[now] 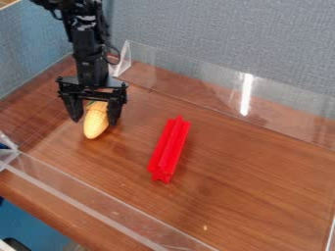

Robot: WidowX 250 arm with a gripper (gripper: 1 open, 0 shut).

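My black gripper (93, 107) is low over the left part of the wooden floor, its fingers straddling a yellow elongated object (96, 124) that points toward the front. Whether the fingers touch it or how far they are closed is hard to tell. A red ribbed bar (169, 149) lies apart from them, near the centre.
Clear plastic walls (249, 93) edge the wooden floor (256, 191), with a grey textured backdrop behind. The right half of the floor is free. A partly hidden white and blue item sits at the left edge.
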